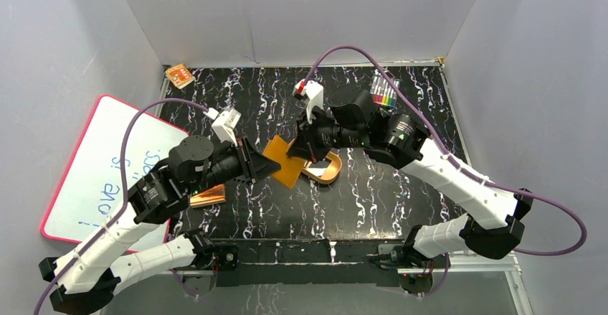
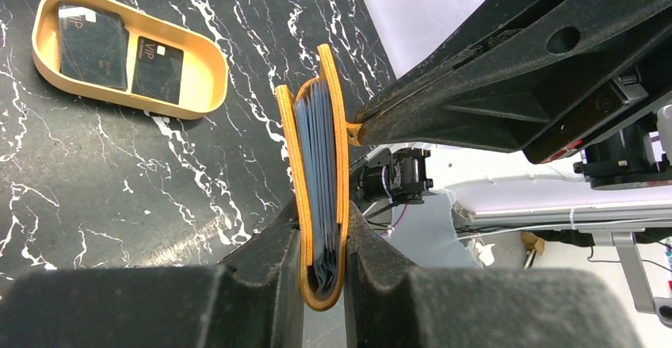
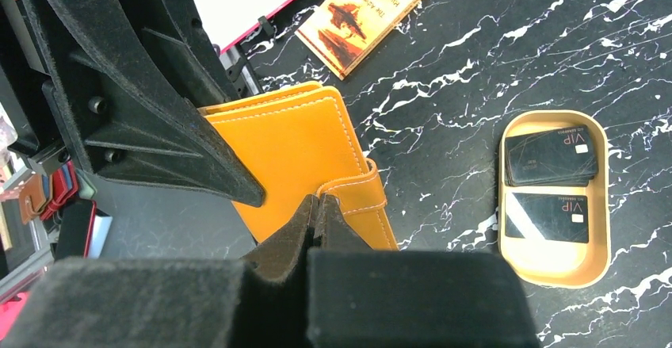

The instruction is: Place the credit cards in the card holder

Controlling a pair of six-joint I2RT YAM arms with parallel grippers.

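My left gripper is shut on the orange card holder (image 2: 341,110), which stands on edge above the table, its bluish sleeves (image 2: 314,154) facing the left wrist camera. At the holder's strap (image 3: 360,193), the fingertips of my right gripper are shut; the strap's end bends out to meet them, but whether it is pinched I cannot tell. Two groups of black VIP cards lie in a yellow tray (image 3: 600,245): a stack (image 3: 547,160) at one end and another card or pile (image 3: 555,225) beside it.
An orange-covered book (image 3: 360,17) lies on the dark marbled table. Colored pens (image 1: 384,91) rest at the back right, and a whiteboard (image 1: 107,164) leans at the left. Table space in front of the tray is clear.
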